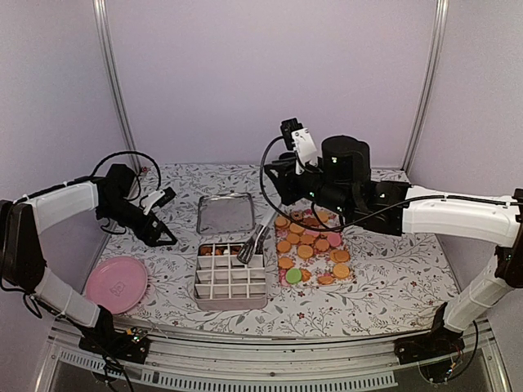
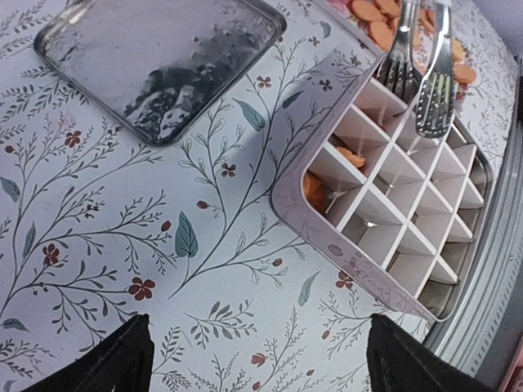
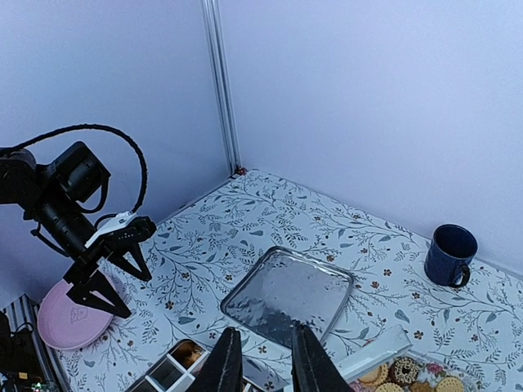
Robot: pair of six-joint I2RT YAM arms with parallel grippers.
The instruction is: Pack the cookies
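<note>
My right gripper point(image 1: 282, 189) has let go of the metal tongs point(image 1: 260, 237), which slant down to the compartment box point(image 1: 232, 304). Fingers point(image 3: 307, 361) of this gripper show with a gap between them in the right wrist view. The two slotted tong ends point(image 2: 435, 104) rest apart on the box's back right, with no cookie seen between them. Cookies point(image 2: 315, 193) fill compartments along the back row; those in front look empty. Many loose cookies point(image 1: 295, 275), mostly orange-brown, lie on a mat right of the box. Far left, my left gripper point(image 1: 170, 218) is open and empty.
A grey metal tray point(image 1: 226, 214) lies behind the box. The pink plate point(image 1: 117, 285) rests at the front left, and a dark blue mug point(image 3: 450, 256) stands by the back wall. Patterned tabletop is clear between plate and box.
</note>
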